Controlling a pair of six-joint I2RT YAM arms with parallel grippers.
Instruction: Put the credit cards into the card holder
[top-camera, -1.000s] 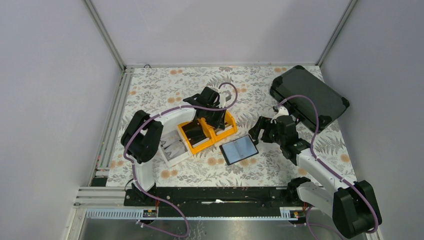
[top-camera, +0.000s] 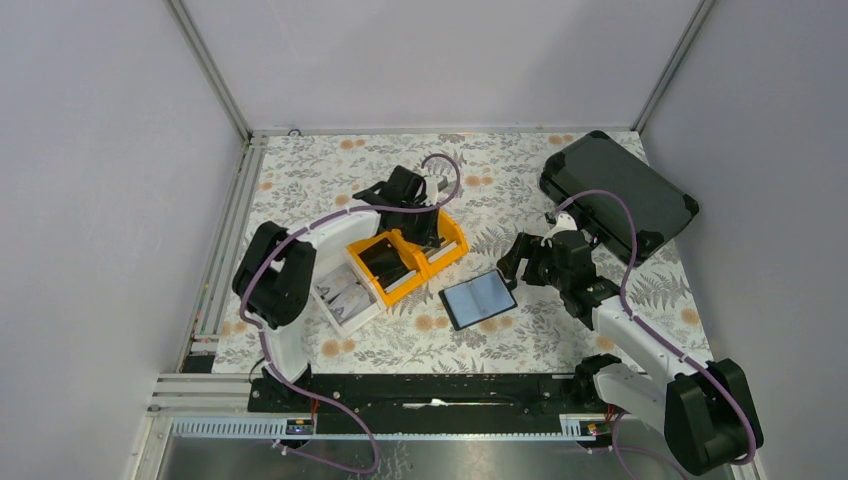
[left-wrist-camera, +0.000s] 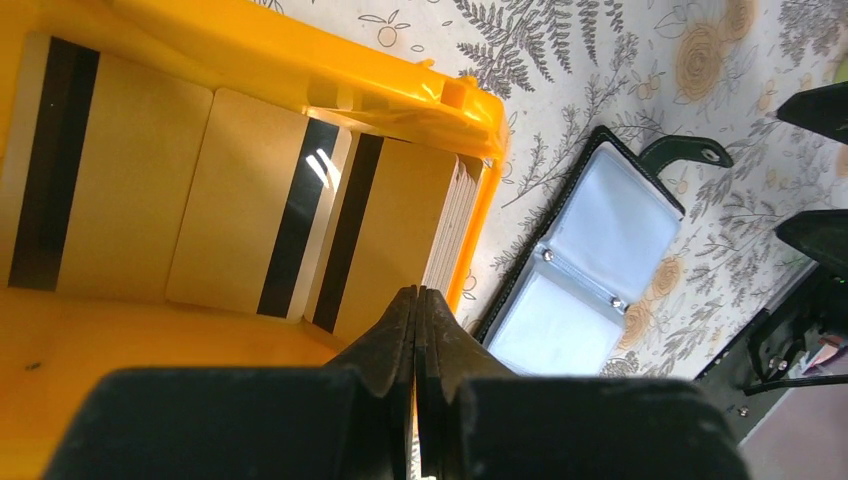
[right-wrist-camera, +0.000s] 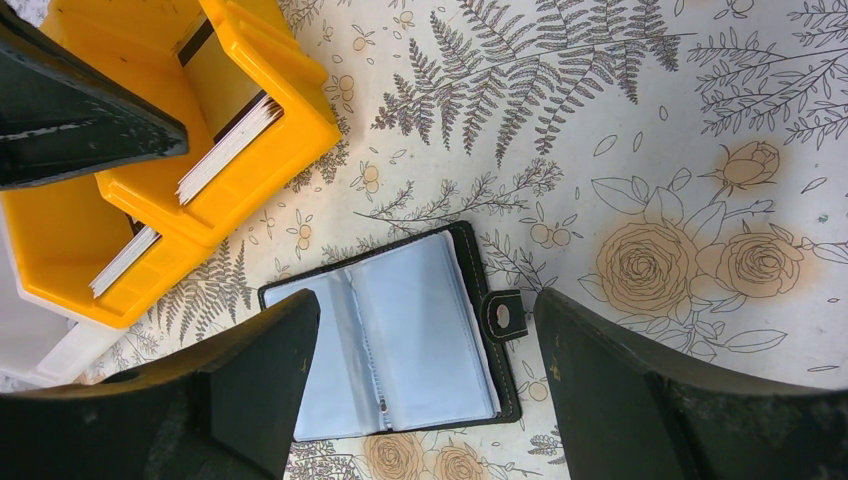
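Note:
Gold cards with dark stripes lie in an orange bin, several of them stacked on edge at its near end; the stack's white edges (right-wrist-camera: 235, 145) also show in the right wrist view. My left gripper is shut over that end of the bin, with no card visible between its fingers. The card holder (top-camera: 478, 299) lies spread flat on the table, its clear sleeves (right-wrist-camera: 410, 330) looking empty. Above the holder, my right gripper stands open with its fingers wide apart and nothing between them.
A second orange bin (top-camera: 405, 288) and a white bin (top-camera: 350, 318) stand side by side to the left. A dark case (top-camera: 620, 190) rests at the back right. Patterned table surface is bare around the holder.
My left gripper has shifted slightly left and toward the back. The orange and white bins have slid a little left as well. The right arm and the card holder look unmoved.

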